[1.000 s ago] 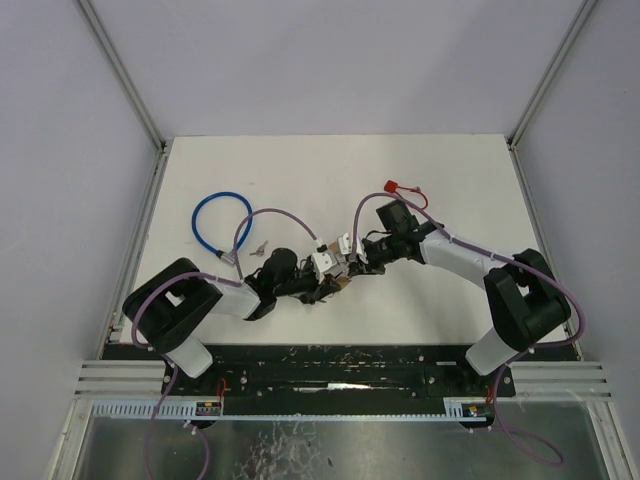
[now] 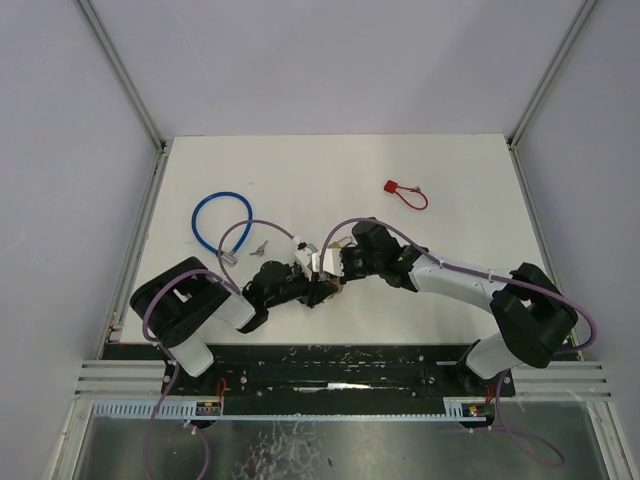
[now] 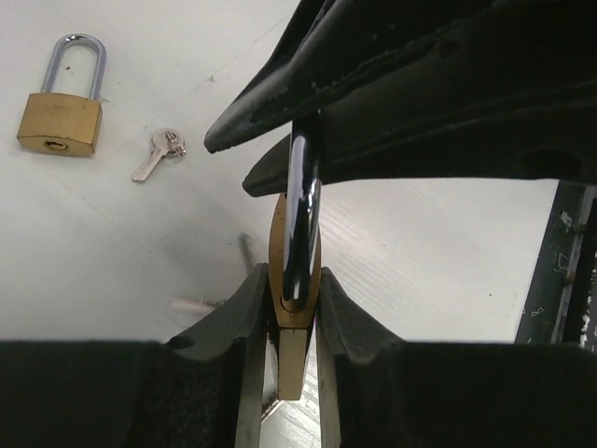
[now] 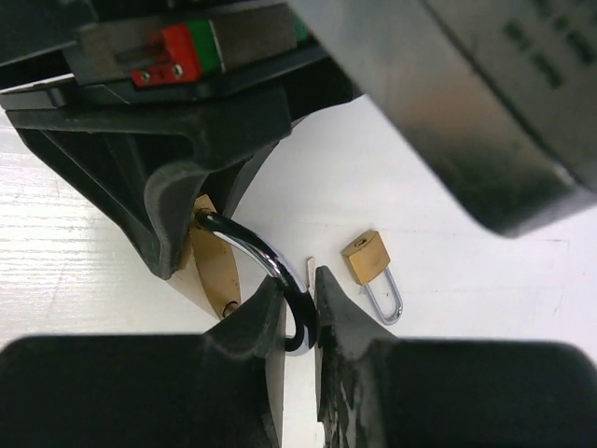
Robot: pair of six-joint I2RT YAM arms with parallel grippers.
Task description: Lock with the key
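Note:
A brass padlock [image 3: 291, 369] with a shiny thick shackle [image 3: 300, 215] is held between both arms near the table's front middle. In the left wrist view, my left gripper is shut on the brass body. My right gripper grips the shackle, seen bending into its fingers in the right wrist view. Whether the free end of the shackle sits in the body cannot be made out. A small key bunch [image 3: 160, 154] lies on the table in the left wrist view. Other keys hang from the held padlock.
A second brass padlock [image 3: 61, 121] lies near the small key bunch. A blue cable lock [image 2: 196, 218] is on the left of the table, and a red lock with a loop [image 2: 392, 187] at back right. The back middle is clear. Both grippers are very close together.
Both grippers have moved left in the top view, the right one further and slightly toward the front edge, over the held padlock.

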